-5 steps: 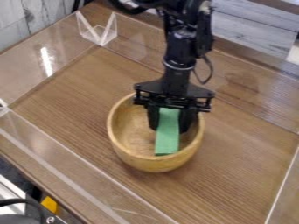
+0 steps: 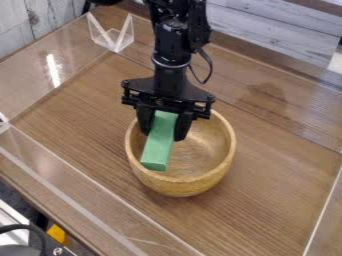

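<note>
A tan bowl [image 2: 203,165] rests on the wooden table, below the middle of the camera view. Inside its left half is a green block [image 2: 159,142], long and upright or slightly leaning. My black gripper [image 2: 164,118] hangs over the bowl and is shut on the block's upper end, its body hiding part of the bowl's far rim.
The wooden table [image 2: 83,145] is clear around the bowl. A clear V-shaped stand [image 2: 111,32] stands at the back left. Something yellow [image 2: 55,232] shows at the bottom left corner, beside a black cable.
My gripper and the green block have moved left within the bowl, from its right half to its left half. The bowl itself has shifted only slightly.
</note>
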